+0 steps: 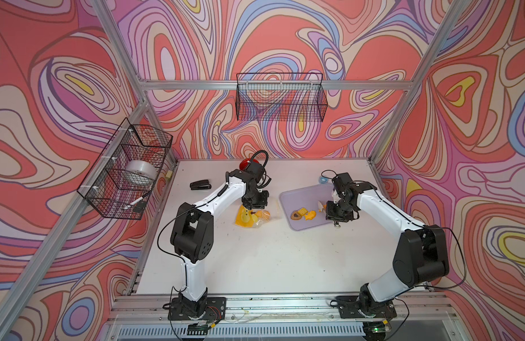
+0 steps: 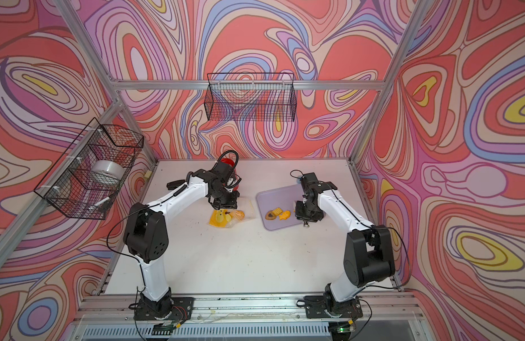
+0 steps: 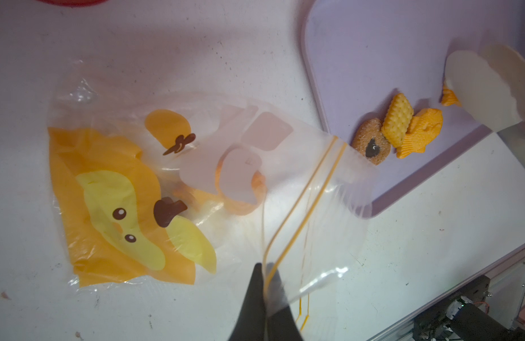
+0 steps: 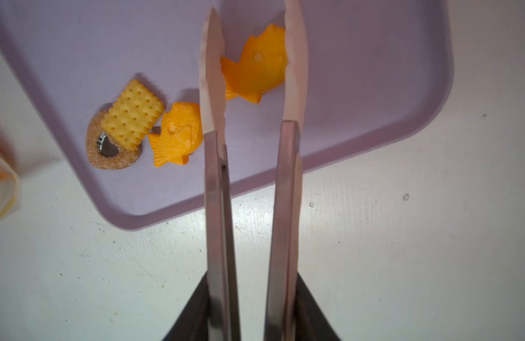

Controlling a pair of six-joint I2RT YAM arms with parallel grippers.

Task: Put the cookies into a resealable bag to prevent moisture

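A clear bag with an orange character print [image 3: 114, 216] lies left of the lilac tray [image 4: 376, 85]. My left gripper is shut at the bag's opening, the film with yellow seal lines running into its fingers. My right gripper, in tong-like tips [image 4: 252, 31], is part open over the tray, tips either side of a fish-shaped cookie [image 4: 253, 71]. Left of it lie another fish cookie [image 4: 177, 136], a square cracker [image 4: 131, 110] and a ring cookie with dark centre [image 4: 100, 159].
A red object [image 2: 228, 162] stands behind the left arm. A black item [image 1: 200, 184] lies at the back left. Wire baskets [image 1: 280, 96] hang on the frame. The front of the table is clear.
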